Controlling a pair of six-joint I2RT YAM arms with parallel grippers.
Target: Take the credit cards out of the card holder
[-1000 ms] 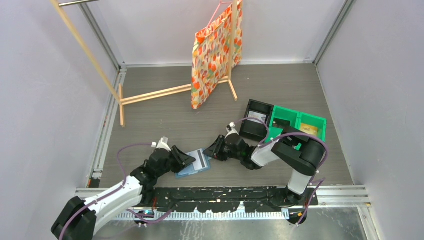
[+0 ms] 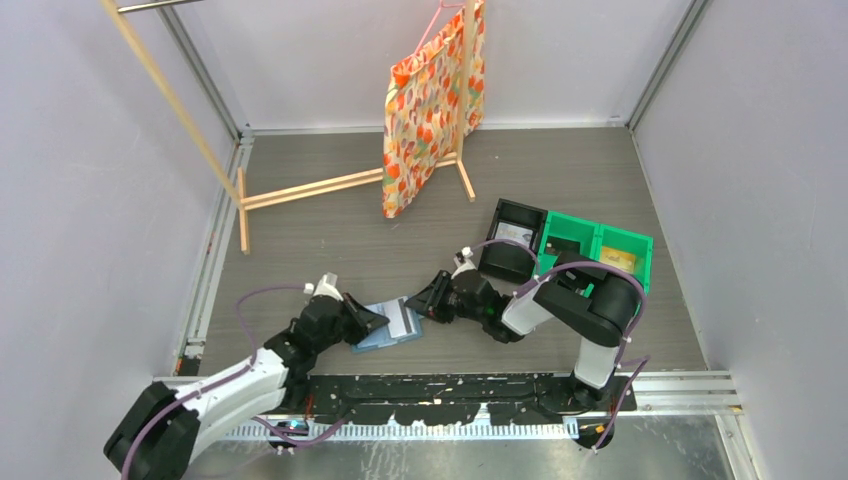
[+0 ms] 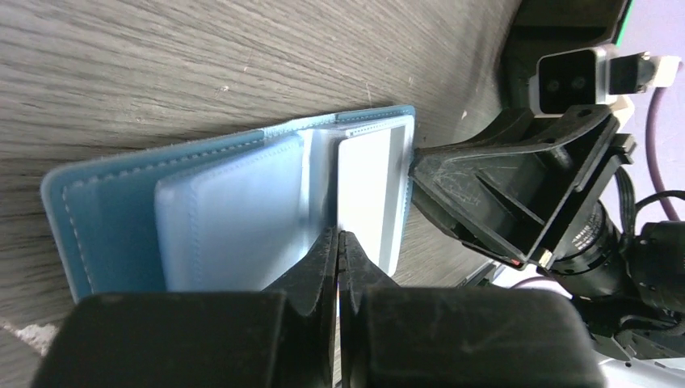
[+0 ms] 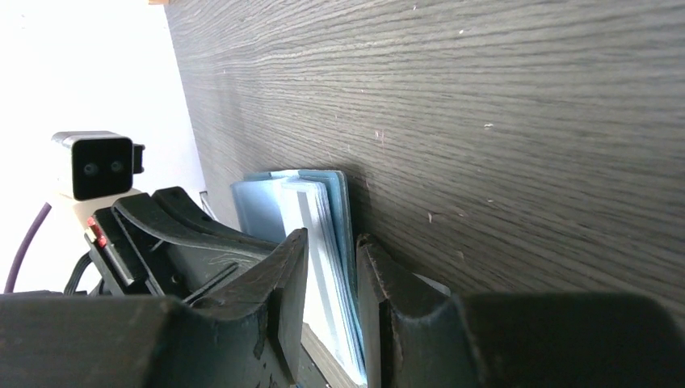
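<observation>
The light blue card holder [image 2: 378, 340] lies opened out on the table between my two grippers. In the left wrist view, a white card with a grey stripe [image 3: 363, 186] sits in the pocket at the holder's right side. My left gripper is shut, its fingertips at the card's left edge; nothing clear shows between them. At the opposite edge is my right gripper, part open. Its fingers stand on either side of the holder's edge [image 4: 341, 202] in the right wrist view. Whether they touch it is hard to tell.
A black box [image 2: 507, 262] holding a card stands at the back right, beside green bins [image 2: 597, 222] partly covered by the right arm. A wooden rack [image 2: 315, 188] with a patterned cloth [image 2: 430, 110] occupies the back. Bare table lies behind the holder.
The left gripper's fingertips have shifted very slightly left and come together. The right arm's elbow has moved a little, while its gripper stays at the holder's right edge.
</observation>
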